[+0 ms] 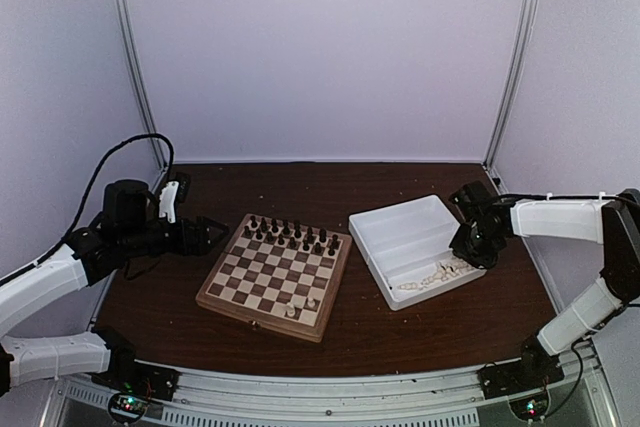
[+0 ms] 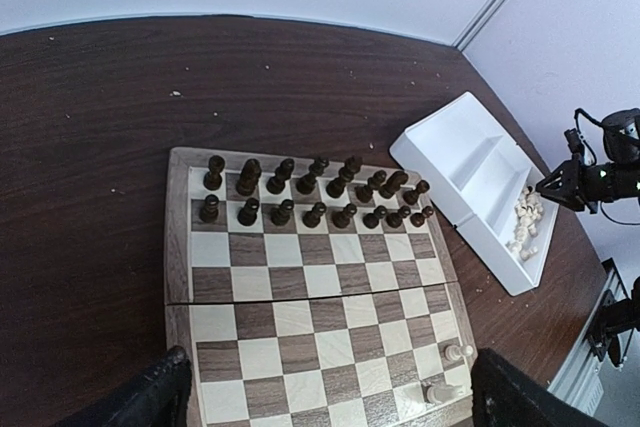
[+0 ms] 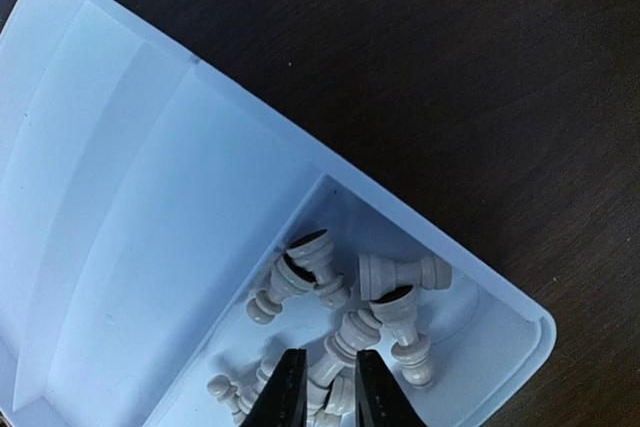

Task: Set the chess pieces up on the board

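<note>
The chessboard (image 1: 271, 277) holds two rows of black pieces along its far side and two white pieces, one being a white piece (image 2: 455, 352), at the near right corner. Several white pieces (image 3: 395, 272) lie in the right compartment of the white tray (image 1: 385, 237). My right gripper is low over them, closed on a white piece between its fingers, partly hidden at the frame's bottom. My left gripper (image 1: 210, 237) stands open left of the board, its fingers at the lower edges of the left wrist view, nothing between them but the board seen beyond.
Bare dark table (image 1: 290, 182) lies behind the board and in front of the tray. Walls enclose the back and both sides, with a metal rail (image 1: 330, 392) along the front edge.
</note>
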